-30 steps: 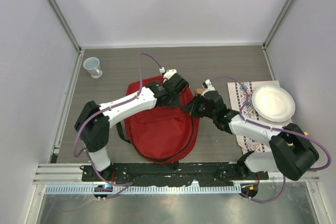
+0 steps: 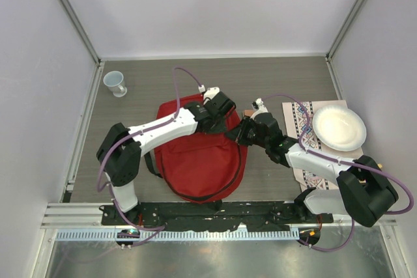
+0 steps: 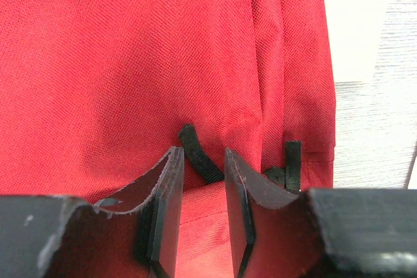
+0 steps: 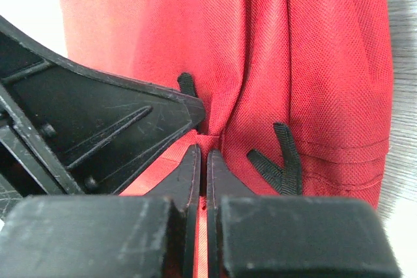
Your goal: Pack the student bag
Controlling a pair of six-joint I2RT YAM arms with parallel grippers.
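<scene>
The red bag (image 2: 195,167) lies spread on the table, with black zipper and straps. My left gripper hangs over its upper part, fingers apart above a short black fabric tab (image 3: 199,154), with folded red fabric below. My right gripper is shut on a pinched edge of the red fabric at the bag's right side. The dark body of the left gripper sits right beside it in the right wrist view, near two more black tabs (image 4: 287,161).
A white cup (image 2: 114,81) stands at the back left. A white plate (image 2: 339,126) rests on a patterned mat (image 2: 306,115) at the right. The back of the table is mostly clear.
The left arm has shifted very slightly to the right in the top view. The right arm and the bag look nearly the same.
</scene>
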